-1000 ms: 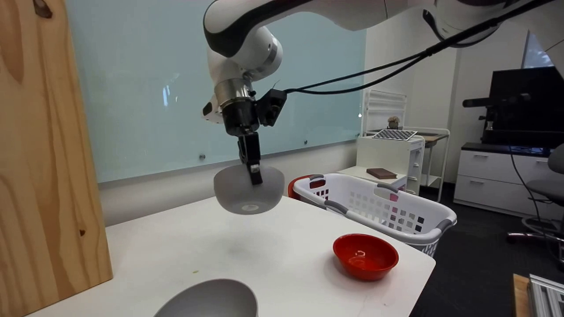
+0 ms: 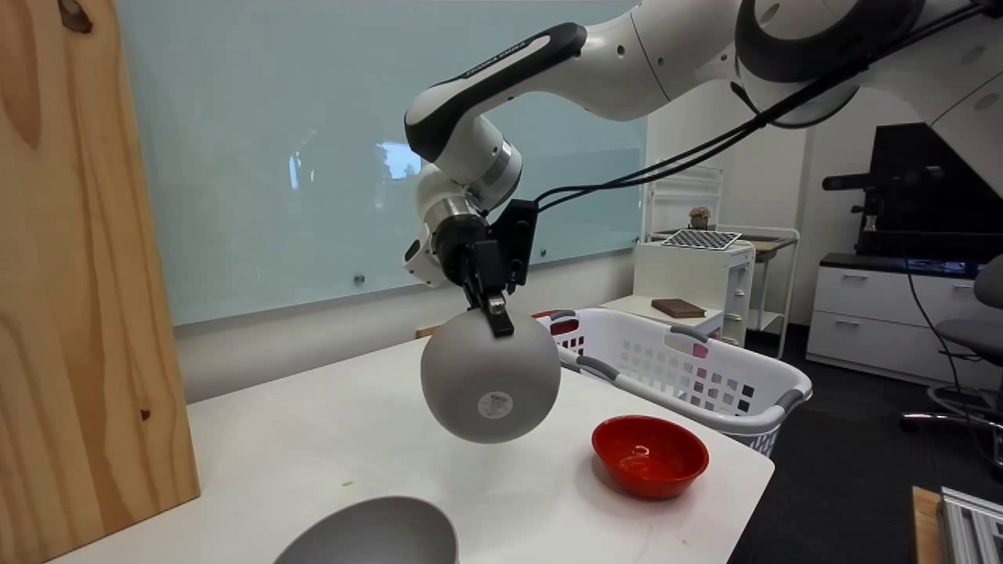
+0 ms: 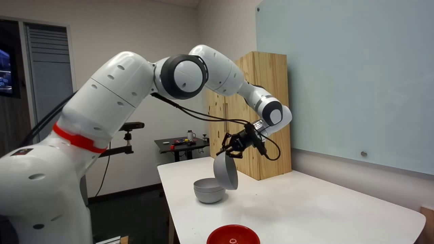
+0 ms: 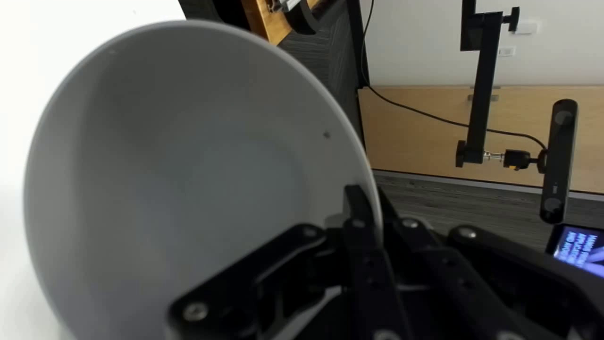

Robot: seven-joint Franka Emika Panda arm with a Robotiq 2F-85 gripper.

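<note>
A grey bowl [image 2: 484,390] hangs in the air above the white table, tipped steeply so its base faces exterior view 1. My gripper [image 2: 498,319] is shut on its rim. In the wrist view the empty inside of that bowl [image 4: 215,147] fills the left half, and one finger [image 4: 356,209] lies within the rim, the other outside it. Two stacked grey bowls [image 3: 209,196] stand upright on the table, just beside the held one in exterior view 2. Exterior view 1 shows only part of the stack [image 2: 385,536]. An empty red bowl [image 2: 650,459] sits near the table's edge.
A white laundry basket [image 2: 677,366] stands beyond the table's edge. At one end of the table rises a wooden cabinet [image 3: 270,122]. A glass board [image 3: 350,81] covers the wall behind. The tabletop [image 3: 309,207] along the wall is clear.
In exterior view 1 the held bowl has come nearer, lower and a little right, and has tilted from almost level to steep. The stacked bowls and red bowl have stayed put.
</note>
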